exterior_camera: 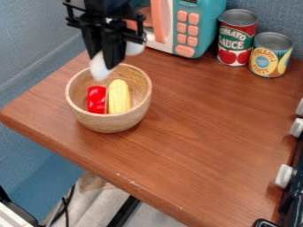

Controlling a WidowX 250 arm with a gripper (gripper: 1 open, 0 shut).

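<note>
The black gripper [99, 44] is high over the back-left part of the wooden bowl [109, 120], with a white object [99, 66] hanging at its fingers just above the bowl's rear rim; how the fingers stand on it is hard to see. Inside the bowl lie a red object [97, 99] and a yellow corn-like piece [119, 96], side by side.
A teal toy microwave [190, 31] stands at the back, beside a tomato sauce can [236, 40] and a second can [270, 55]. A black appliance with white knobs [289, 186] sits at the right edge. The middle and front of the table [207, 133] are clear.
</note>
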